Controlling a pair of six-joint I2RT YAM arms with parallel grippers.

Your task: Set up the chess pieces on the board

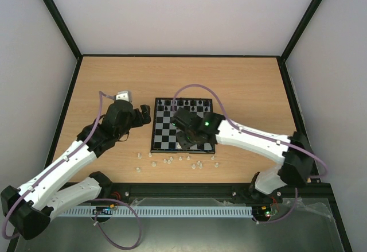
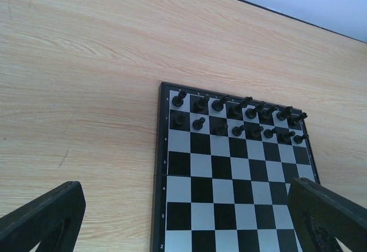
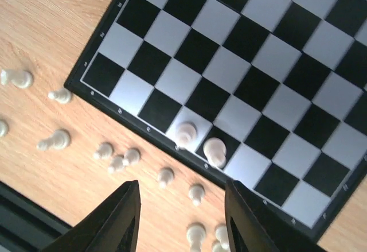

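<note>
The chessboard (image 1: 163,130) lies in the middle of the table. Black pieces (image 2: 198,123) fill its two far rows in the left wrist view. Two white pieces (image 3: 215,151) stand side by side on the board's near row in the right wrist view. Several more white pieces (image 1: 171,159) are spread on the wood in front of the board, some upright. My right gripper is open above the near edge, its fingers (image 3: 123,220) apart with no piece held. Left of the board, my left gripper (image 1: 145,114) is raised and open, empty.
Bare wood (image 1: 246,82) surrounds the board at the back and right. A dark frame edge (image 3: 28,220) runs along the table's front, close to the loose white pieces. The right arm (image 1: 249,138) reaches across the board and covers part of it.
</note>
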